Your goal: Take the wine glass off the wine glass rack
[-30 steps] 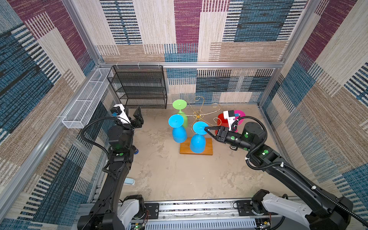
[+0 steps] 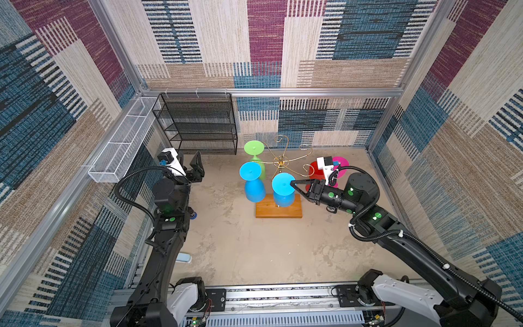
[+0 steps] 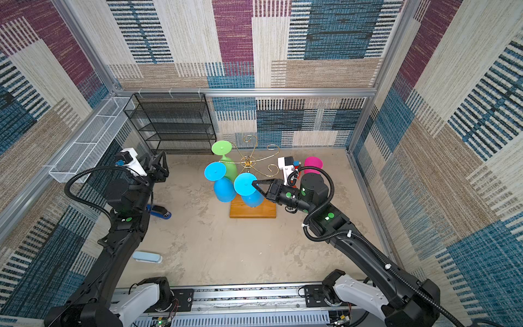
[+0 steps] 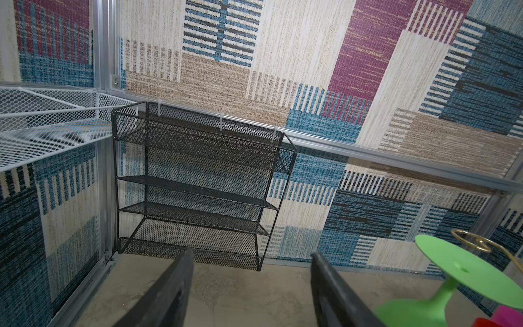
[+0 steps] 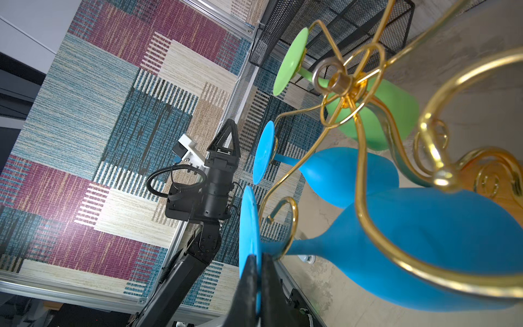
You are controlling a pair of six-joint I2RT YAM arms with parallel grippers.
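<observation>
A gold wire rack (image 2: 281, 163) on a wooden base (image 2: 277, 212) holds upside-down plastic glasses: two blue and a green (image 3: 221, 147); red and pink ones stand off the rack, to its right. My right gripper (image 2: 294, 184) is shut on the rim of the front blue glass's foot (image 5: 245, 218), whose stem sits in a wire hook and whose bowl hangs below. The other blue glass (image 5: 348, 174) hangs just left of it in the top views. My left gripper is open in empty air at the left, pointing at the back wall.
A black mesh shelf (image 2: 194, 122) stands at the back left, a white wire basket (image 2: 117, 147) along the left wall. Small blue objects (image 3: 147, 257) lie by the left arm. The front middle floor is clear.
The front blue glass's foot has tilted towards the camera and its bowl has shifted up in the top left view; the wooden base and rack moved slightly.
</observation>
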